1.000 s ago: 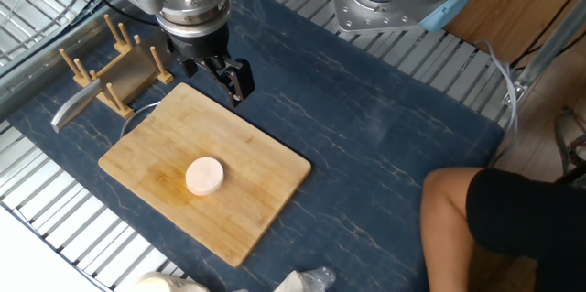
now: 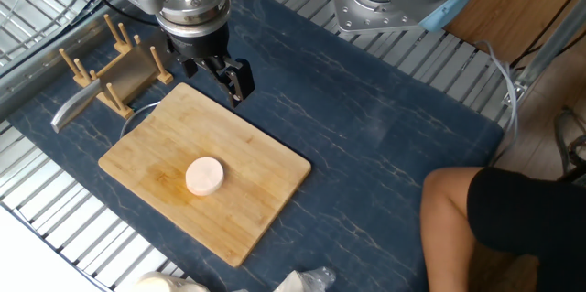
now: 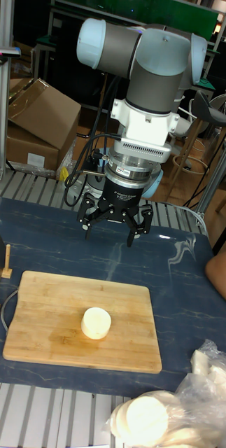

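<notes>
My gripper (image 3: 110, 237) hangs above the table behind the cutting board, its two black fingers spread wide with nothing between them. A pale round slice (image 2: 204, 176) lies flat near the middle of the wooden cutting board (image 2: 247, 155), beside a damp stain. In the other exterior view the same slice (image 3: 96, 323) looks thick and whole, well apart from the fingers. A cleaver (image 2: 119, 82) with a metal handle rests in a wooden peg rack (image 2: 117, 102) to the left of the board.
A clear bag with round pale slices (image 3: 147, 419) lies at the near right edge. A person's arm (image 2: 449, 228) rests at the right side. The dark blue mat (image 2: 366, 136) right of the board is clear. Cardboard boxes (image 3: 35, 123) stand behind the table.
</notes>
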